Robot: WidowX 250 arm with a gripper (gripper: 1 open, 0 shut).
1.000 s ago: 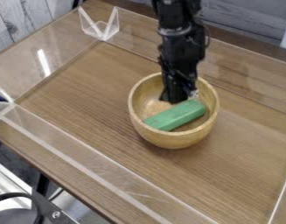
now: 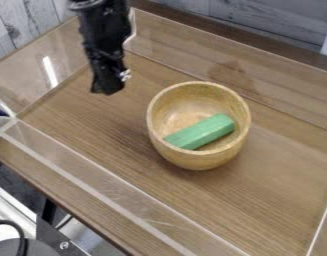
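The black gripper (image 2: 110, 78) is at the upper left of the camera view, above the wooden table and apart from the bowl, with no object visible at its fingertips; it looks shut. A tan round bowl (image 2: 222, 104) sits right of centre, holding a green oblong block (image 2: 199, 133) in its lower part.
The wooden table (image 2: 152, 205) is mostly clear to the right of and below the bowl. Cables (image 2: 8, 240) lie at the lower left edge. The area left of the bowl is free.
The arm has moved from above the bowl to the upper left. The green block remains in the bowl.
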